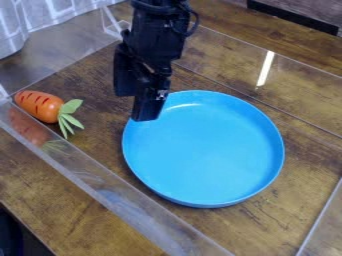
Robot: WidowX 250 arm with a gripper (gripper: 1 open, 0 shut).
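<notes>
The black robot gripper [140, 100] hangs over the wooden table at the upper middle, fingers pointing down, just beside the upper-left rim of a blue plate [203, 150]. It looks open, with nothing seen in it. An orange toy carrot [40, 106] with green leaves lies at the left, to the left of the gripper and apart from the plate.
A clear plastic wall [94, 190] runs along the near left side, with another edge at the right. White cloth [27, 25] is at the top left. Bare table [274, 90] shows behind and right of the plate.
</notes>
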